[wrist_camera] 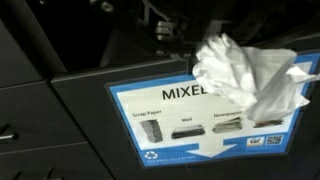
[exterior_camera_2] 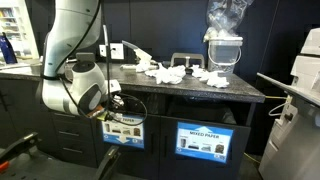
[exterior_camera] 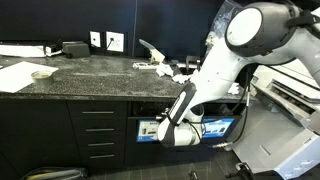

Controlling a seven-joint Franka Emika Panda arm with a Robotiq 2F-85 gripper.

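A crumpled white paper [wrist_camera: 245, 75] hangs in front of the blue-bordered "mixed paper" label in the wrist view. My gripper [exterior_camera_2: 108, 110] is shut on it; the paper and the dark mechanism hide most of the fingers in the wrist view. In exterior view 2 the white arm bends down to the cabinet front at the left label [exterior_camera_2: 124, 130]. From exterior view 1 the arm covers the gripper and the held paper.
More crumpled white papers [exterior_camera_2: 172, 74] lie on the dark countertop [exterior_camera_2: 225, 85] above. Below it are openings, with a second mixed paper label [exterior_camera_2: 203, 141] to the right. Drawers [exterior_camera: 97, 130] stand to the left; an open white appliance [exterior_camera: 285, 115] is at the right.
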